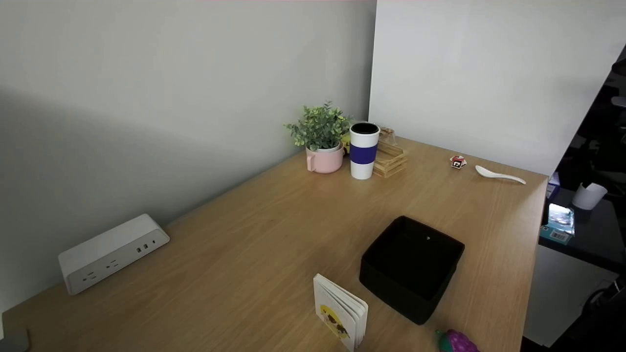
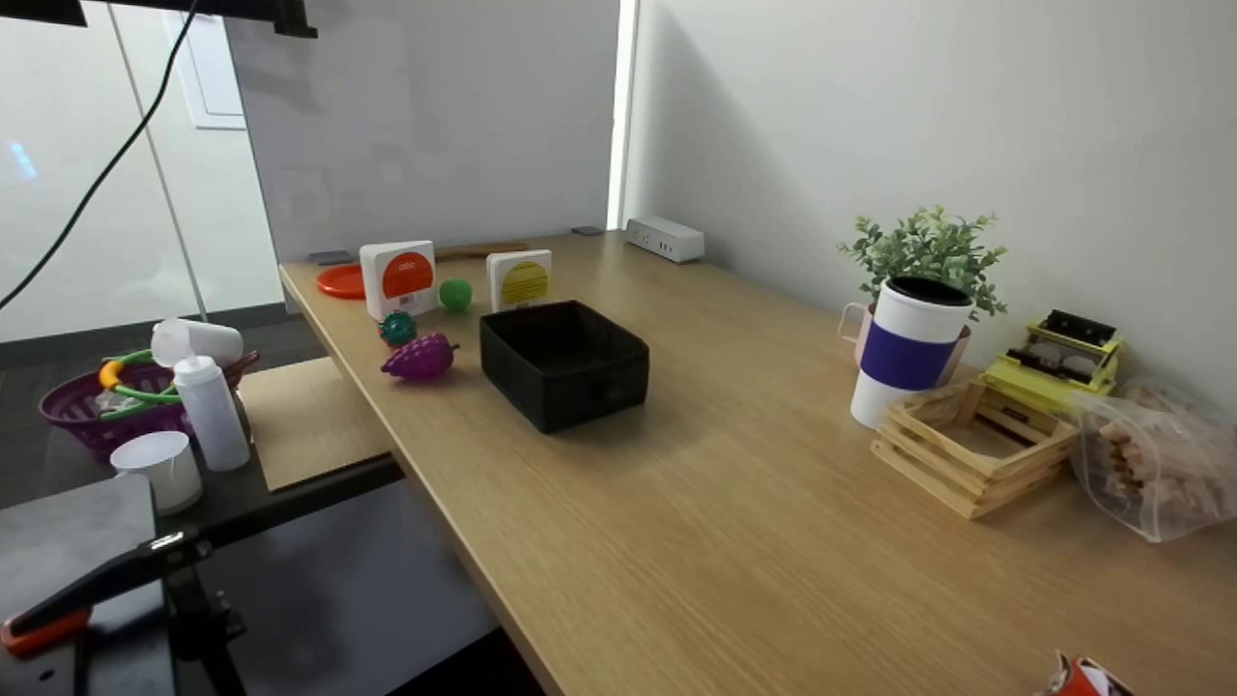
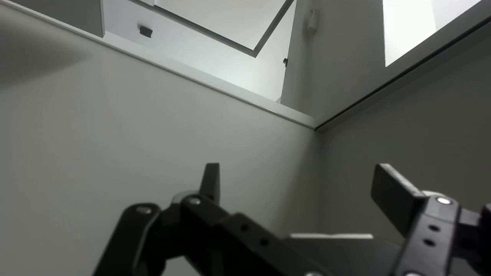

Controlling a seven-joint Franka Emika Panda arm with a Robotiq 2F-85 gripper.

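In the wrist view my gripper stands open, its two dark fingers wide apart with only wall and ceiling behind them. Neither exterior view clearly shows the gripper, so it is away from the table things. A black open box [image 1: 411, 267] sits on the wooden table, and its inside looks empty. Beside it a small board book [image 1: 337, 314] stands upright. A purple toy fruit [image 2: 420, 359] lies near the table's edge, close to the box. Farther along stands a white cup with a blue band [image 1: 364, 151].
Around the cup are a plant in a pink pot [image 1: 325, 158], a wooden crate [image 2: 980, 452] and a bagged bundle [image 2: 1160, 458]. A white spoon [image 1: 499, 175] lies near the far edge. A power strip [image 1: 114, 252] rests by the wall. The table's middle is clear.
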